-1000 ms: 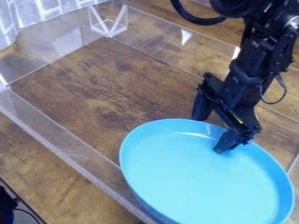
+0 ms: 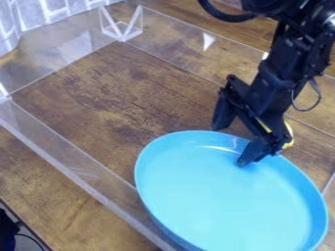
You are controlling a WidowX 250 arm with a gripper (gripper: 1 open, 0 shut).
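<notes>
My black gripper points down at the far rim of a large blue oval tray, at the right of the camera view. Its fingers stand open, one behind the rim and one over the tray's inner edge. A small yellow object shows behind the gripper, mostly hidden by it.
The wooden floor inside clear plastic walls is bare at the left and back. A clear wall runs along the left of the tray. Dark cables lie at the lower left corner.
The gripper has shifted very slightly, and more of the yellow object shows behind it. The tray has barely changed.
</notes>
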